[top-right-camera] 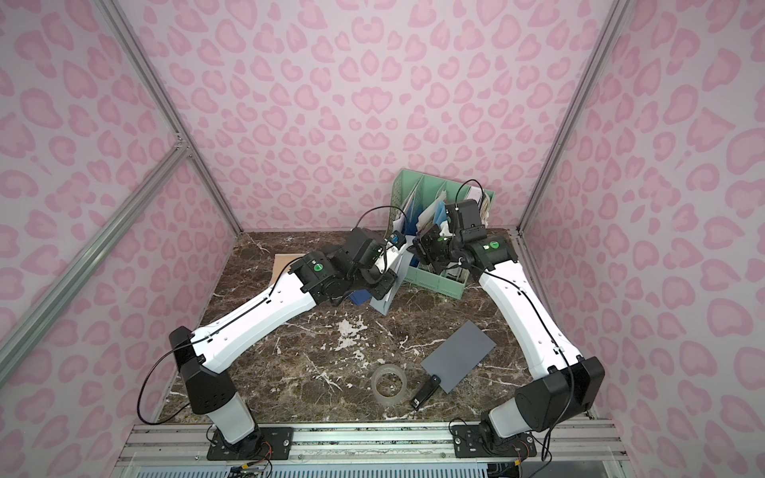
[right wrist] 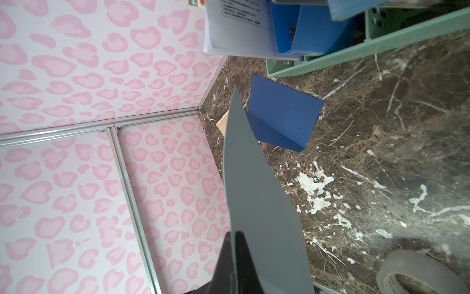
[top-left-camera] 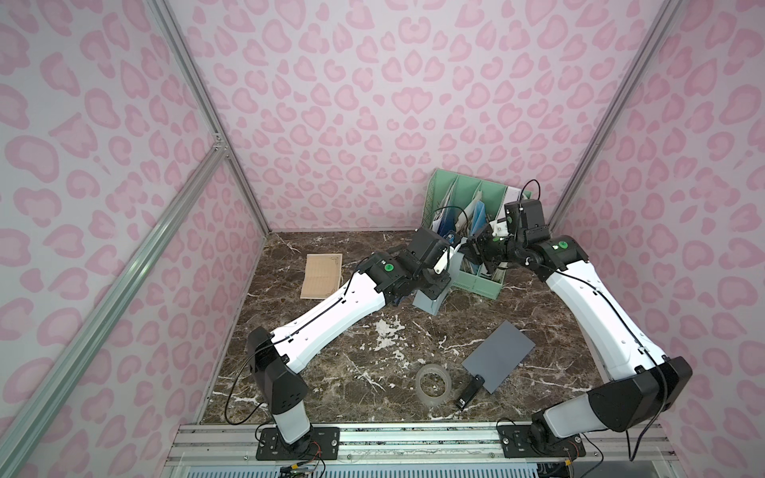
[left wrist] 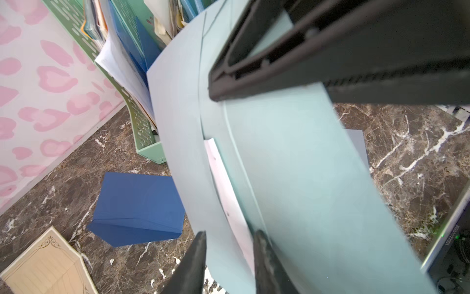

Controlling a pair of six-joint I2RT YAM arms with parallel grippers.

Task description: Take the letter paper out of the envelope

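The pale grey-green envelope point(left wrist: 313, 166) stands bent between my grippers. In the left wrist view its opening shows a white paper point(left wrist: 227, 201) inside. My left gripper is part open at that opening, fingertips on either side of the paper strip; whether they touch it is unclear. My right gripper is shut on the envelope's edge, the envelope point(right wrist: 259, 205) standing up from its fingers. In both top views the grippers are close together in front of the organizer, partly hidden by their arms.
The green organizer point(top-left-camera: 478, 286) with papers stands at the back right. A blue envelope point(left wrist: 137, 205) and a wooden tray point(top-left-camera: 321, 275) lie to the left. A tape roll point(top-left-camera: 432, 374) and a dark grey board point(top-left-camera: 498, 354) with a black handle lie in front.
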